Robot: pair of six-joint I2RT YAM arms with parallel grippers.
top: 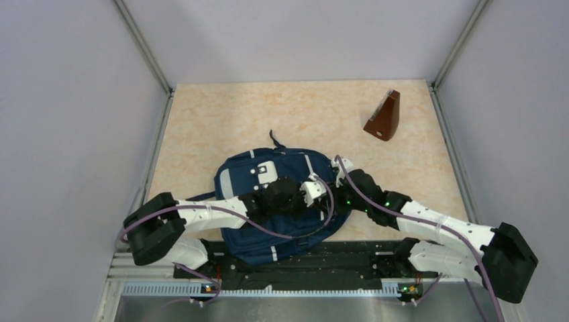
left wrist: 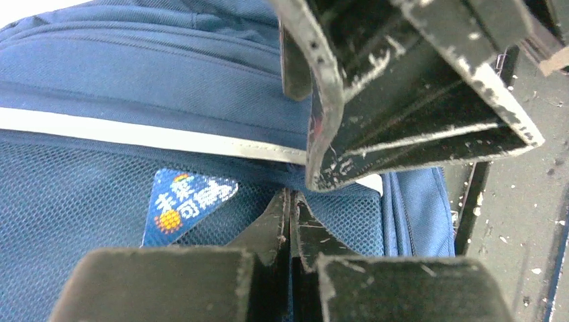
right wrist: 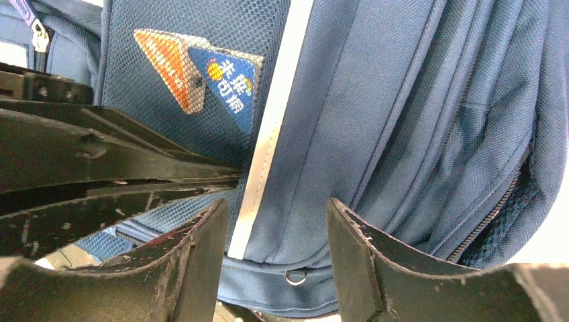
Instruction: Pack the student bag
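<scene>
A navy backpack [top: 235,168] lies flat at the front left of the table under both arms. My left gripper is shut against its mesh pocket [left wrist: 87,188], just below a white reflective strip [left wrist: 121,131]; nothing clearly shows between the fingers. A blue label [left wrist: 178,208] sits in that mesh. My right gripper is open over the white strip [right wrist: 272,127] and fabric band, fingers either side. In the right wrist view, dark parts of the left gripper reach in from the left to the strip's edge.
A brown wedge-shaped object [top: 384,117] stands at the back right. The back left of the table [top: 268,104] is clear. The two grippers are very close together over the bag's right part.
</scene>
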